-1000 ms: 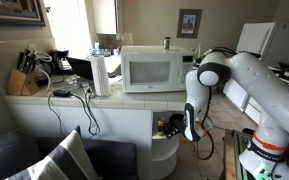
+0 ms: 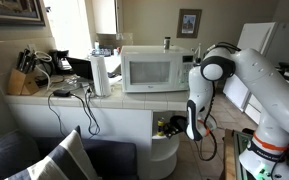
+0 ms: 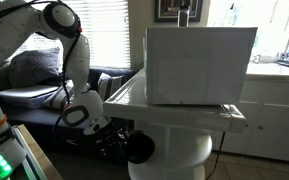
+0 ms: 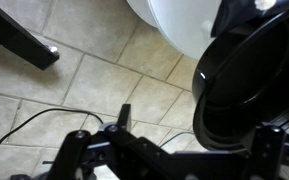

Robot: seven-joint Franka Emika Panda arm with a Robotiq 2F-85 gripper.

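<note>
A large round black pan (image 4: 209,105) fills the right side of the wrist view, its dark inside facing the camera. In exterior view 2 the pan (image 3: 139,147) shows at the white curved shelf under the counter. My gripper reaches in low beside the shelf, close to the pan in the picture. Its fingers stand open, and I see nothing held between them. Whether a finger touches the pan's rim I cannot tell.
A white rounded shelf (image 2: 164,166) sits under the counter, with small bottles (image 2: 162,127) on it. Above stands a white microwave (image 2: 156,70). In the wrist view, a black cable (image 4: 44,112) crosses the tiled floor (image 4: 104,85) and a dark leg (image 4: 19,38) juts in at upper left.
My arm's lower end has shifted slightly to the right in exterior view 1. Counter, shelf and bottles look the same.
</note>
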